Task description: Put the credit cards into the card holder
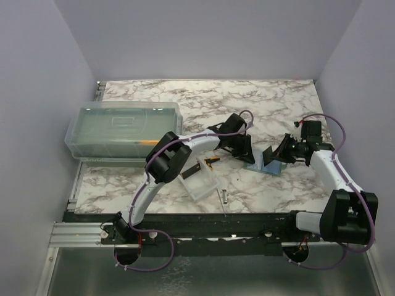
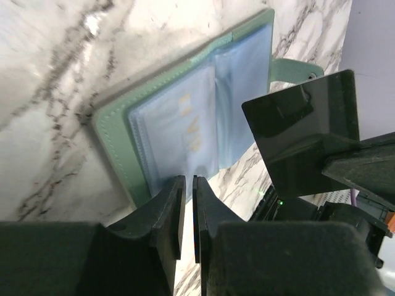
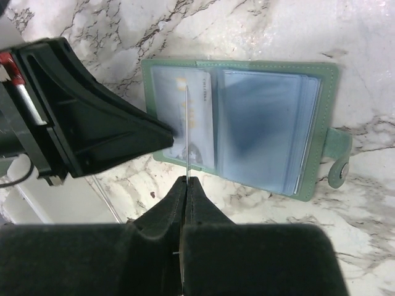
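The green card holder [image 3: 290, 196] lies open on the marble table, clear sleeves on both leaves, a pale card [image 3: 200, 102] with orange marks in one. Over the face of that leaf's clear sleeve [image 2: 179, 123], my left gripper is almost closed. My right gripper is shut on a black card [image 2: 302, 129], which stands on edge above the holder. That card shows only as a thin line in the right wrist view.
A white box [image 1: 200, 184] with a dark item [image 1: 191, 171] sits left of the holder, an orange-black tool [image 1: 212, 160] beside it. A large lidded bin [image 1: 123, 131] fills the left side. The back table is clear.
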